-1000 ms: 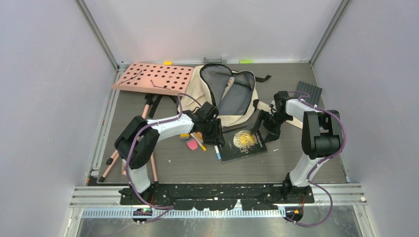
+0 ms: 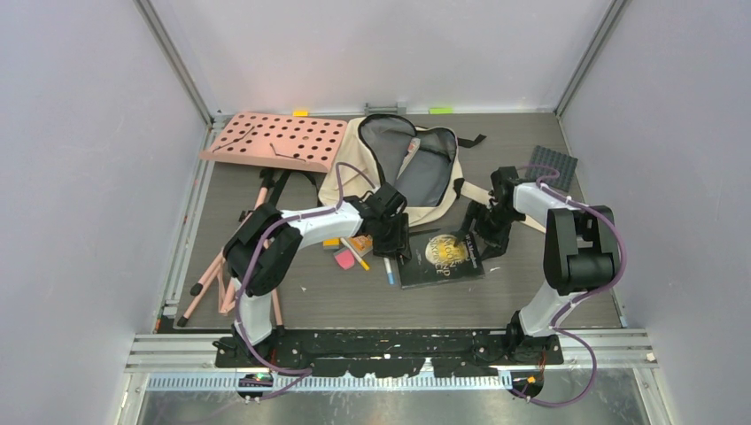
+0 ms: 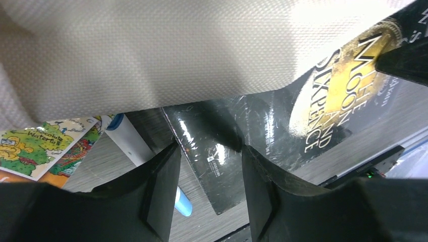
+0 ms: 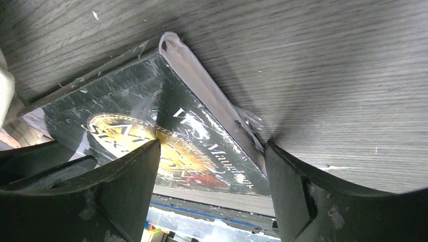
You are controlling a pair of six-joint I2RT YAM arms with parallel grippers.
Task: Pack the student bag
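Note:
A black book (image 2: 441,273) with a gold disc on its cover lies on the table just in front of the beige student bag (image 2: 352,164). The bag is open, showing its grey inside. At the book's left end, my left gripper is open; its fingers straddle the corner without pinching it. My right gripper also stands open, low over the book's right end, one finger above the cover and the other just beyond the edge. Beige cloth of the bag (image 3: 151,55) hides part of the book in the left wrist view.
A marker (image 2: 390,271) with a blue end lies against the book's left side, near a pink block (image 2: 344,258) and small picture cards (image 3: 43,143). A pink perforated panel (image 2: 274,140) is at back left, a dark grid pad (image 2: 553,166) at back right. The front table strip is clear except for the pink poles at its left end.
The left arm has shifted right along with its gripper. The book has moved slightly right and turned a little straighter. The right gripper has shifted slightly right.

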